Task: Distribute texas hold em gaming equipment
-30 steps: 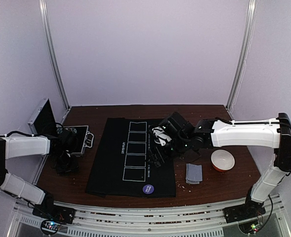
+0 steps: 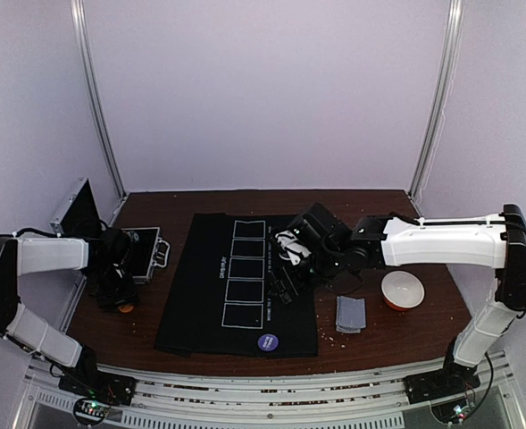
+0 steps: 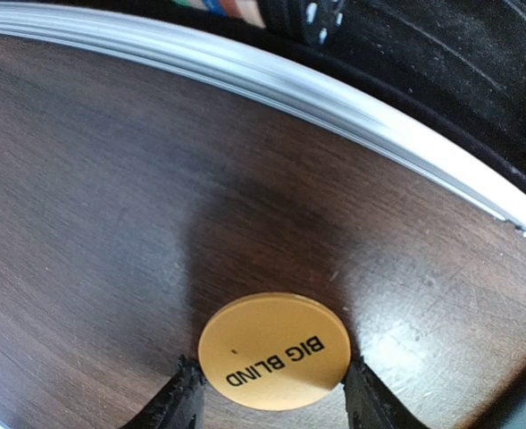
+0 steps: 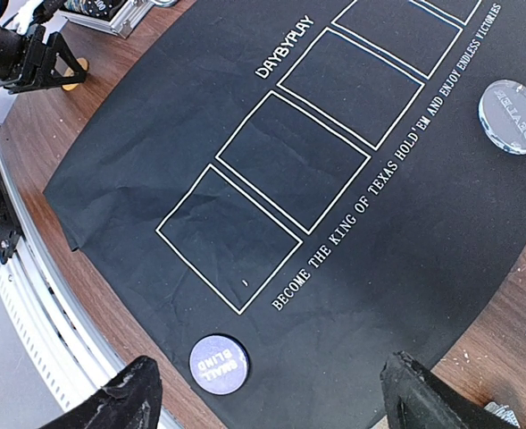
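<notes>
An orange BIG BLIND button [image 3: 274, 349] lies on the wood beside the open chip case [image 2: 142, 250], left of the black mat [image 2: 191, 313]. My left gripper is low over it, fingertips at either side of the button's near edge, part open. My right gripper hangs open above the mat with nothing between its fingers. A purple SMALL BLIND button [image 4: 218, 364] lies on the mat's near edge, and a clear DEALER button [image 4: 513, 116] lies farther along it.
A stack of cards [image 2: 351, 313] and a white bowl [image 2: 402, 288] sit right of the mat. Bare table shows behind the case and at the back right.
My left arm has shifted slightly since a second ago, uncovering the orange button in the top view. The right arm looks still.
</notes>
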